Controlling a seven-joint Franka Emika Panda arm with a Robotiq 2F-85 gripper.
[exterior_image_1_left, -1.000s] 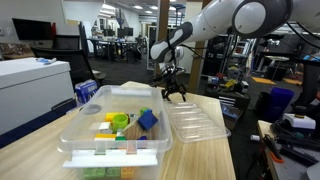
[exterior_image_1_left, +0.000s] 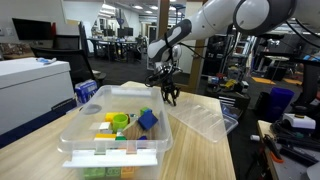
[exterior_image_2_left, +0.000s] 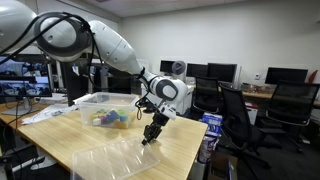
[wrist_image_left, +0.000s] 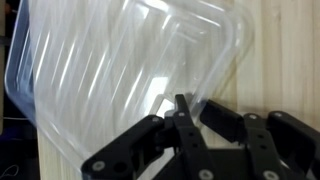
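A clear plastic lid (exterior_image_1_left: 200, 118) lies on the wooden table, beside the clear bin (exterior_image_1_left: 88, 128). In the second exterior view the lid (exterior_image_2_left: 115, 160) is on the near side of the table, in front of the arm. My gripper is at the lid's edge and points down. The wrist view shows the lid (wrist_image_left: 120, 70) with its rim running between the parted fingers, one over the lid and the other outside it. Whether both fingers touch the rim is hard to make out.
Inside the bin (exterior_image_2_left: 92, 104) are several coloured blocks, among them a blue block (exterior_image_1_left: 148, 119) and a green one (exterior_image_1_left: 120, 121). A blue-and-white package (exterior_image_1_left: 86, 91) stands behind the bin. Bare table (exterior_image_1_left: 200, 158) shows in front of the lid.
My gripper has shifted slightly left and down at the lid's near-arm corner. The lid looks slightly moved too. The bin and its blocks stay where they were.
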